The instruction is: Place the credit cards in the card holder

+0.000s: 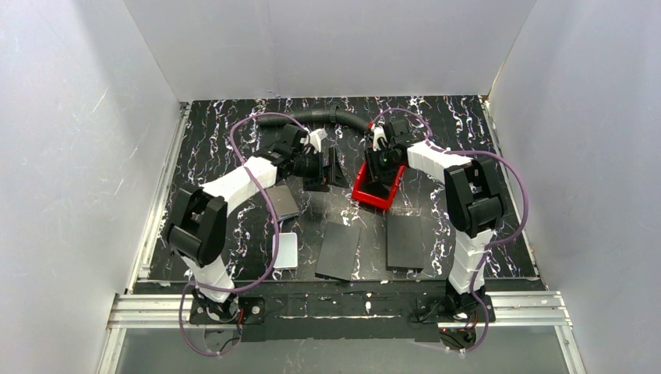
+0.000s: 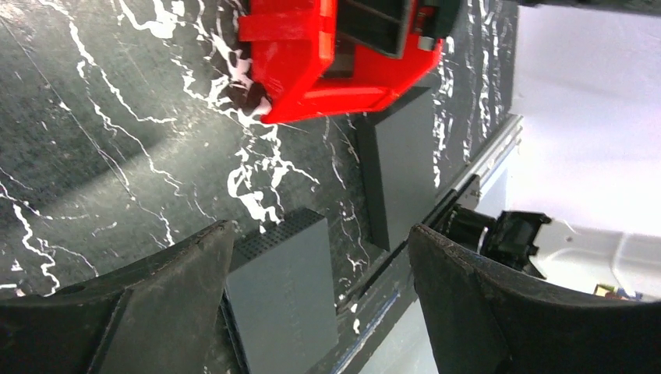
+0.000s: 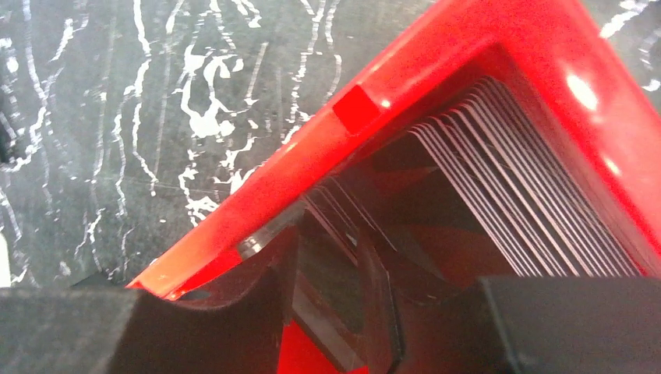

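An open red box point(image 1: 372, 199) stands right of the table's middle. Several thin, light-edged sheets or cards point(image 3: 499, 171) stand upright in a row inside it. My right gripper reaches down into this box, its fingers close together; the dark space between them hides whether anything is held. To the left of the box hangs my left gripper, fingers wide apart with nothing between them. A grey-brown flat stack point(image 1: 282, 201) lies on the left part of the table, partly behind the left arm. The red box is the card holder.
Two dark flat blocks point(image 1: 337, 251) point(image 2: 401, 164) lie along the front of the table. Left of them is a small white tray point(image 1: 285, 251). A black corrugated hose point(image 1: 316, 116) runs behind the arms, close to the box. Bare tabletop shows between the stack and the box.
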